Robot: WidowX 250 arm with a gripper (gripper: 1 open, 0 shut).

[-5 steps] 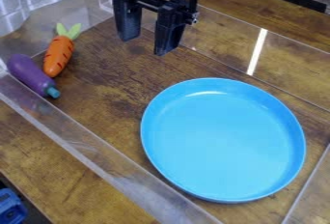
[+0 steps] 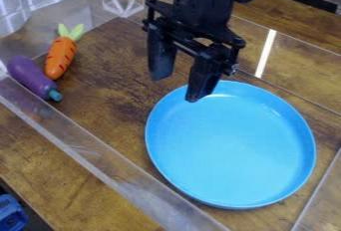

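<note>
The black gripper (image 2: pixel 184 68) hangs from the top centre over the table, just behind a blue plate (image 2: pixel 229 150). Its fingers point down and are open. An orange toy carrot (image 2: pixel 62 54) with green leaves and a purple toy eggplant (image 2: pixel 32 78) lie at the left.
The wooden table (image 2: pixel 100 125) is bare between the toys and the plate. A transparent edge strip runs diagonally along the lower left, with a blue object (image 2: pixel 11 212) beyond it in the bottom corner.
The gripper has moved forward and down in view, toward the blue plate, and appears larger. The plate and both toys have not moved.
</note>
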